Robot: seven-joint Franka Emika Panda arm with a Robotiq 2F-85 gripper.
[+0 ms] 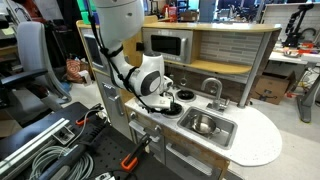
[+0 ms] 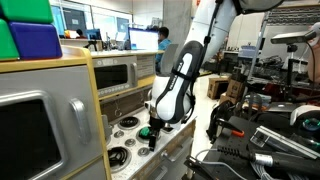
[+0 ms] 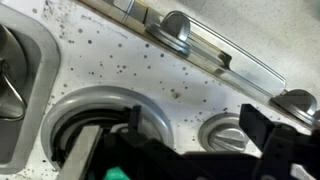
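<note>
My gripper stands open over the stove part of a toy kitchen counter, its two dark fingers spread wide apart in the wrist view. A green object [image 3: 118,173] shows at the bottom edge of that view, beside the left finger and mostly hidden. It appears in exterior view 2 as a green patch [image 2: 147,132] on the stove area, below the white arm [image 2: 172,95]. A larger burner [image 3: 95,95] lies by the left finger, and a smaller burner [image 3: 225,132] by the right one. Nothing visible is held.
The sink [image 1: 205,124] with its faucet [image 1: 222,88] lies right of the burners; something metallic is in it. A shelf [image 1: 195,66] overhangs the back of the counter. Knobs [image 3: 176,26] line the front edge. Bare white counter [image 1: 258,143] extends to the right.
</note>
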